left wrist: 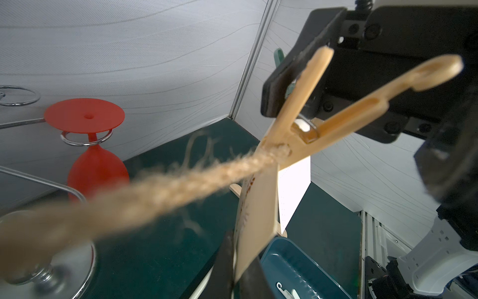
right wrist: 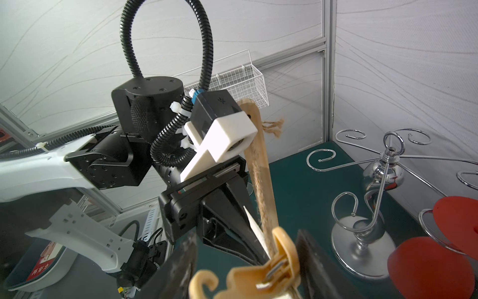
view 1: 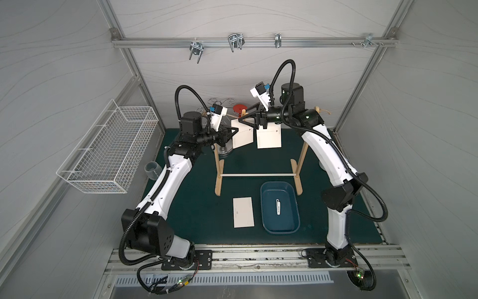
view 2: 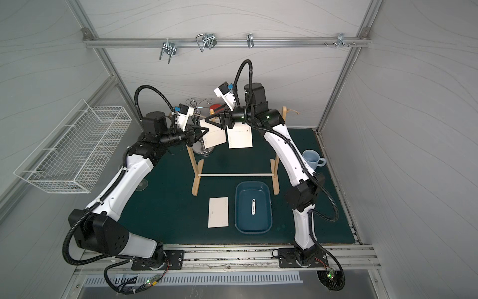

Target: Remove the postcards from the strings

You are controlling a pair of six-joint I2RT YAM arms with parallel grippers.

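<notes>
A cream postcard [view 1: 242, 133] hangs by a pale orange plastic clothespin [left wrist: 308, 117] on a twine string [left wrist: 164, 191]. At its edge is my left gripper [view 1: 236, 131], shut on the card. My right gripper [view 1: 242, 120] is around the clothespin, part open; in the right wrist view its dark finger [right wrist: 321, 269] stands beside the clothespin [right wrist: 266, 276], and I cannot tell whether they touch. To the right a second postcard [view 1: 268, 136] hangs on the string. Another postcard [view 1: 243, 212] lies flat on the table, left of the blue tray [view 1: 264, 226], which holds a small pale pin [view 1: 278, 206].
The wooden rack [view 1: 257, 175] stands around the hanging cards. Behind it is a metal stand [right wrist: 361, 244] with red pieces [right wrist: 430, 269]. A wire basket [view 1: 107, 149] and a clear glass [view 1: 152, 170] are at left; a blue mug [view 2: 311, 158] stands at right.
</notes>
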